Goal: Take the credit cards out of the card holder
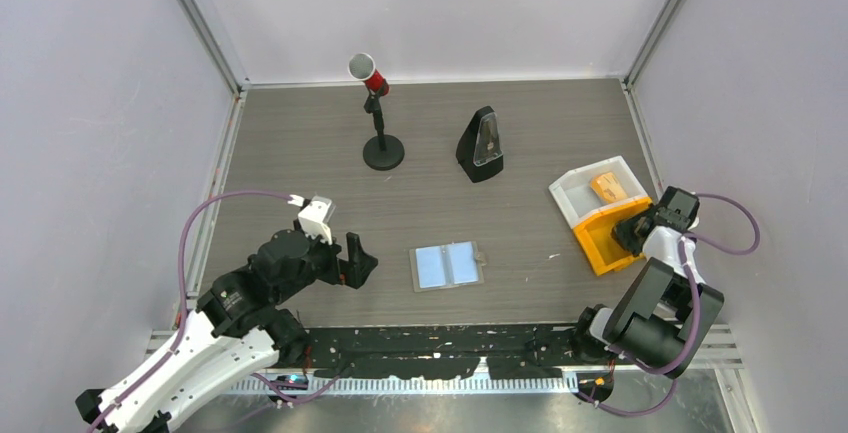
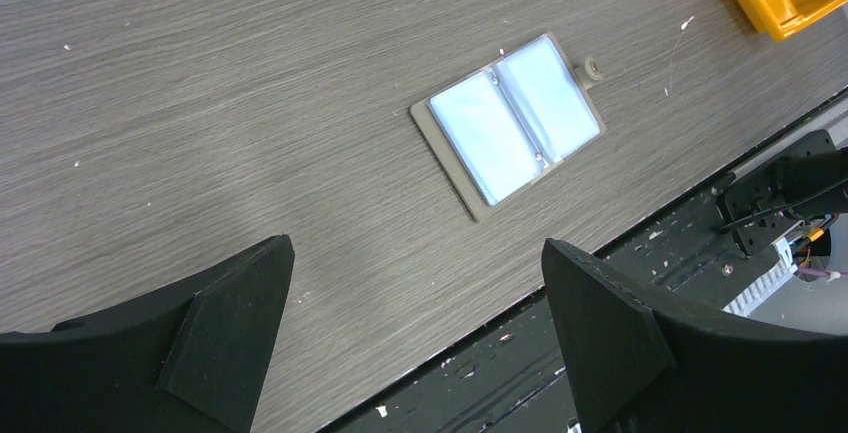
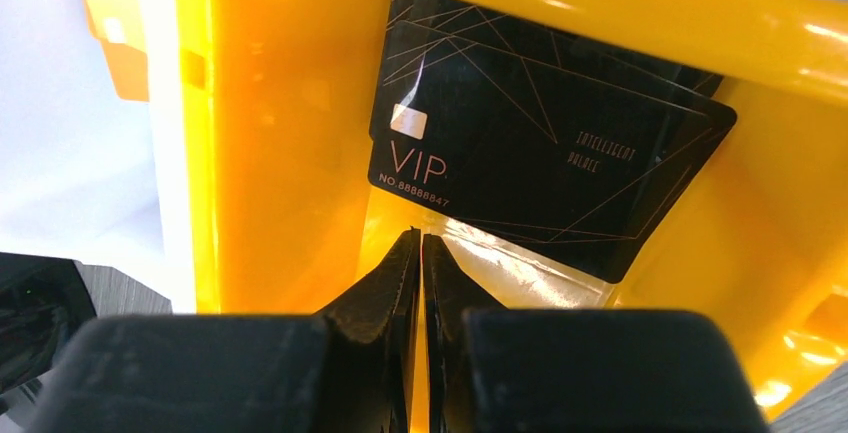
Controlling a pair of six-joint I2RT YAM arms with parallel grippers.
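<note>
The card holder (image 1: 447, 284) lies open and flat on the table, with pale blue pages showing; in the left wrist view, the holder (image 2: 515, 118) has no card visible on it. My left gripper stands open to the left of the holder, with nothing between its fingers. At the right, my right gripper is inside the yellow bin (image 3: 290, 133). Its fingertips are nearly together, and nothing shows in the narrow slit. Black VIP cards (image 3: 520, 153) lie overlapping in that bin, just beyond the fingertips.
Against the yellow bin stands a white bin (image 1: 570, 193) holding orange cards (image 1: 608, 188). A black metronome (image 1: 482, 145) and a red-and-black microphone on a stand (image 1: 383, 153) are at the back. Bare table surrounds the holder.
</note>
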